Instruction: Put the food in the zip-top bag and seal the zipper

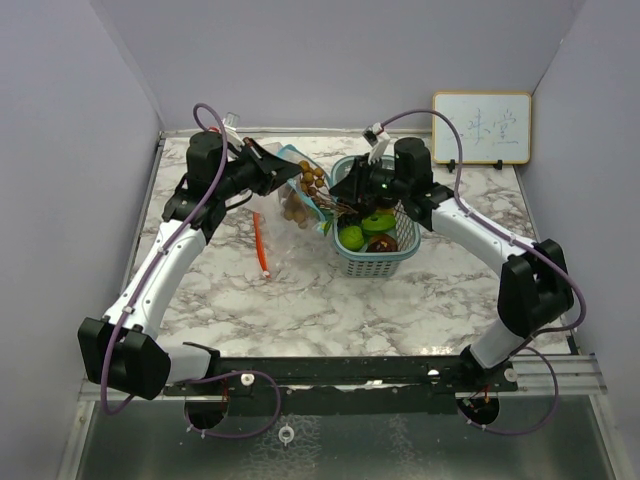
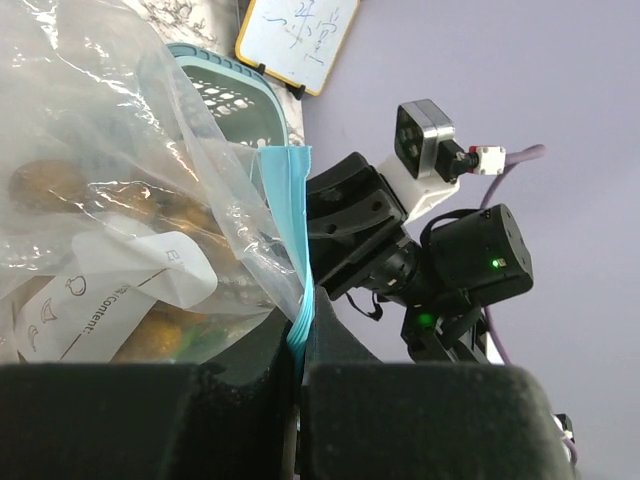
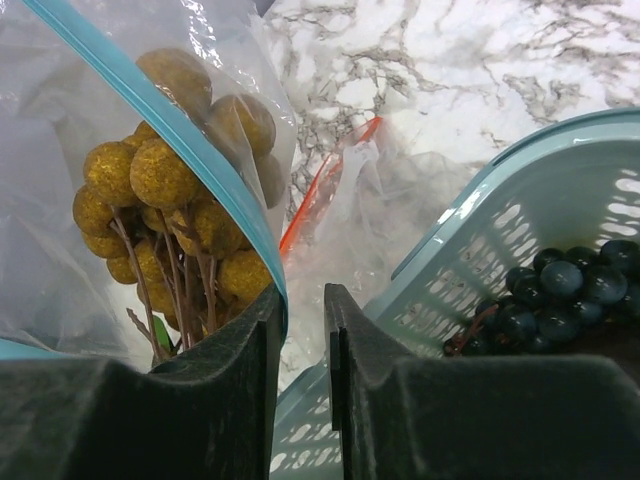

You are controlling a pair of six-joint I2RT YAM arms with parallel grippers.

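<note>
A clear zip top bag [image 1: 290, 237] with a blue zipper rim [image 3: 218, 172] hangs with its mouth open. Brown round fruits on stems [image 3: 205, 225] show through that mouth. Pinched in my left gripper, which is shut, is one end of the blue zipper strip [image 2: 288, 195]. My right gripper stands part open at the opposite corner of the mouth. The rim runs down against its left finger, and its right finger is clear of the rim, on the basket side. In the top view the right fingertips are over the basket's left edge.
A light blue basket [image 1: 370, 266] stands right of the bag, holding a green pepper [image 1: 378, 222], dark grapes [image 3: 565, 295] and other produce. An orange-edged clear bag [image 1: 261, 245] lies flat on the marble table. The table's front is clear; a whiteboard [image 1: 482, 127] stands at the back right.
</note>
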